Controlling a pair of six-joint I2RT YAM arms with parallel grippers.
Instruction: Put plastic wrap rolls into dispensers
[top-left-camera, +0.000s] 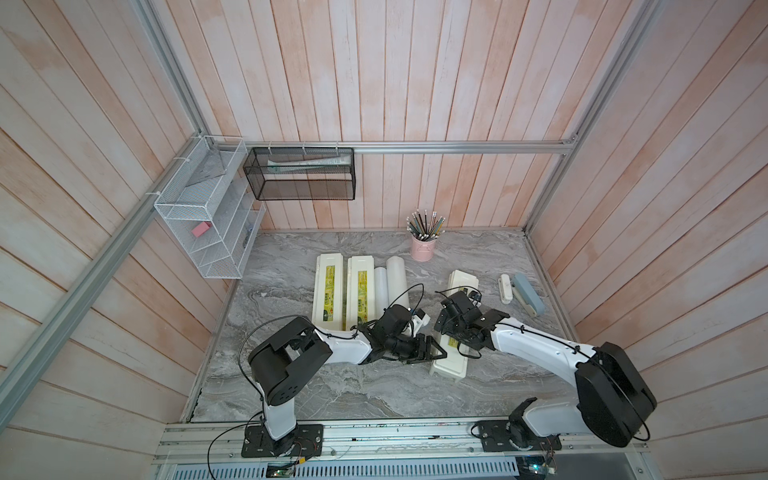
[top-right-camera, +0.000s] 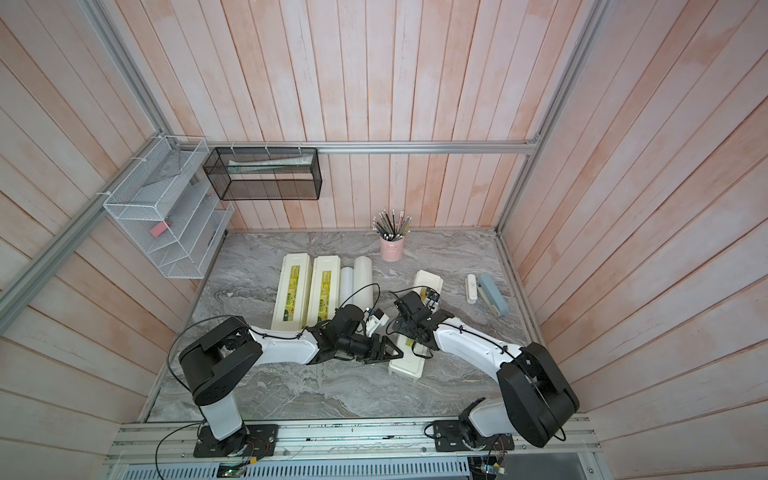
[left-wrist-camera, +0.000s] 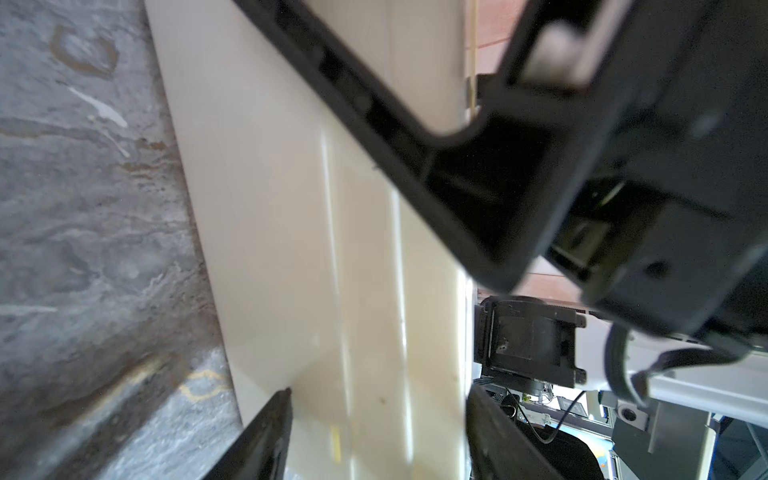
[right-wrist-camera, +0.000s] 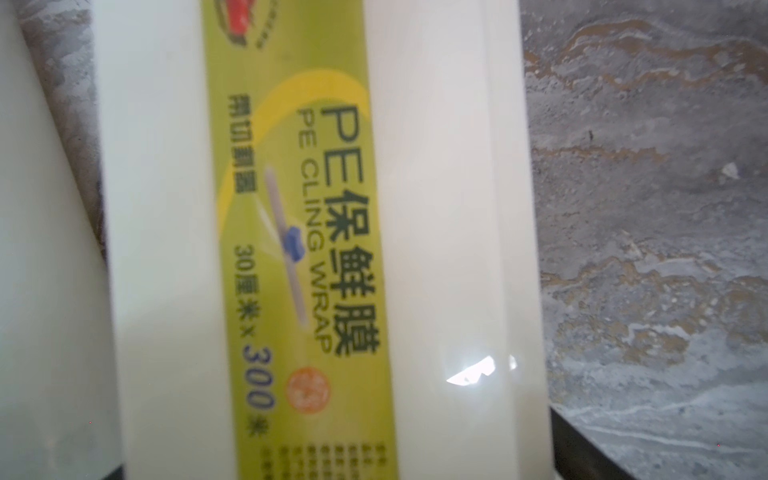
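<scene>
Both grippers are at a cream dispenser with a yellow "PE cling wrap" label on the right half of the table. My left gripper is at its front end, with cream plastic filling the left wrist view; whether the gripper is open or shut is unclear. My right gripper is over the middle; its fingertips are mostly hidden. Two more dispensers lie at left, beside two white rolls.
A pink pencil cup stands at the back. A small white object and a blue-grey one lie at right. Wire racks hang at left. The front left of the table is bare.
</scene>
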